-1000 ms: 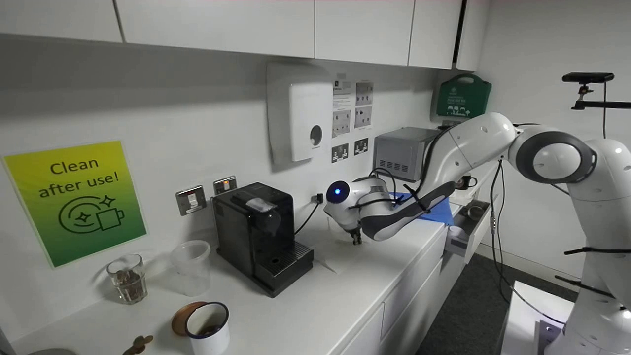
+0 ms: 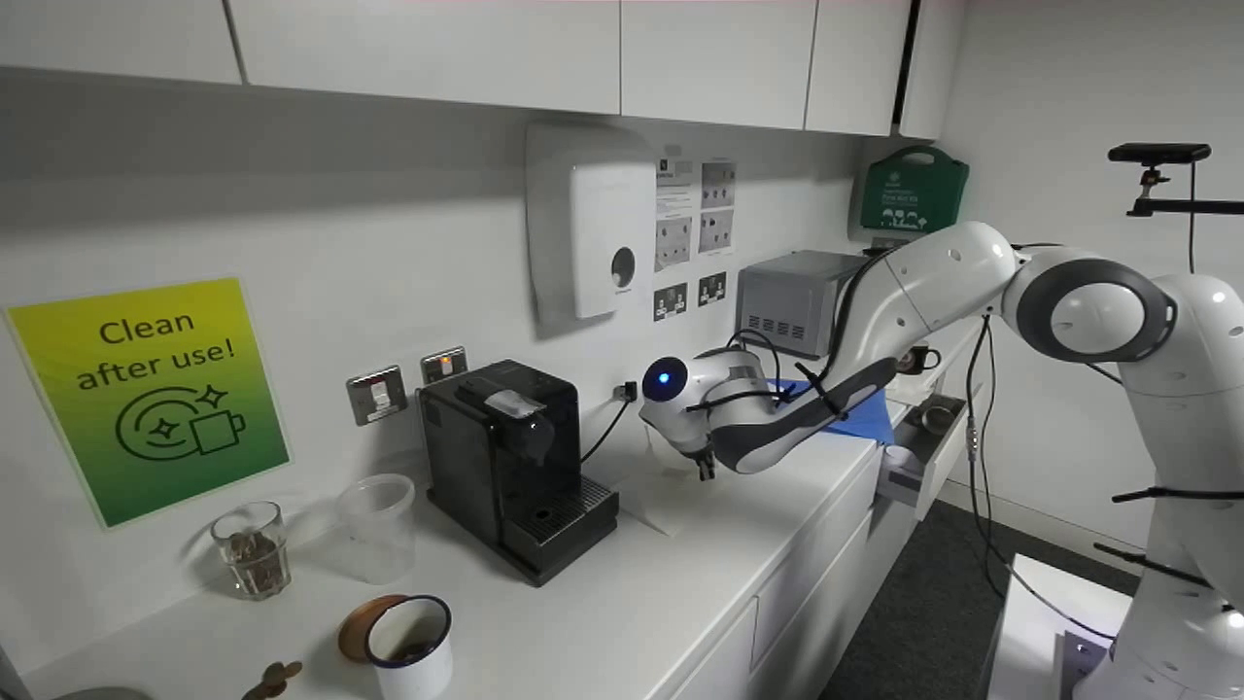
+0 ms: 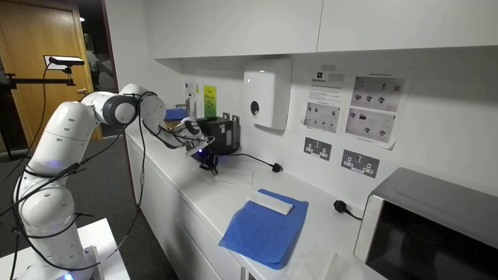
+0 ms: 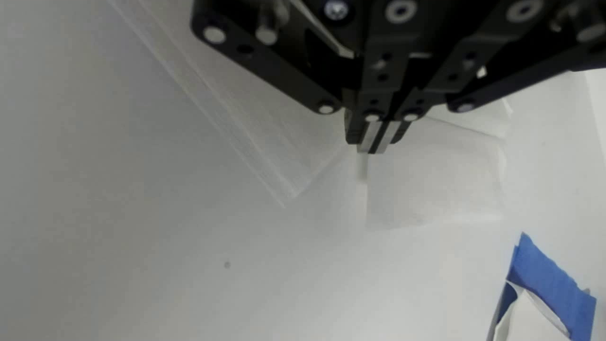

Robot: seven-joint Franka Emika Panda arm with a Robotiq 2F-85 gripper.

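My gripper is shut just above the white counter, its fingertips pressed together. In the wrist view, thin white paper (image 4: 432, 187) lies below and to the right of the fingertips. Another pale sheet (image 4: 244, 113) spreads to their left. Whether a fold of paper is caught between the tips cannot be made out. The same gripper (image 3: 215, 171) points down beside the white paper (image 3: 235, 177) in the second exterior view. In the first exterior view, my gripper (image 2: 706, 469) hangs to the right of the black coffee machine (image 2: 513, 467).
A blue cloth (image 3: 261, 233) with a folded white piece (image 3: 270, 201) on it lies between the paper and the microwave (image 3: 420, 224). A mug (image 2: 414, 671), a glass (image 2: 255, 554) and a plastic cup (image 2: 379, 525) stand to the left of the coffee machine. One drawer (image 2: 927, 449) is open.
My gripper has shifted very slightly to the right in the first exterior view. The near corner of the paper sits a touch further right too. Little else differs.
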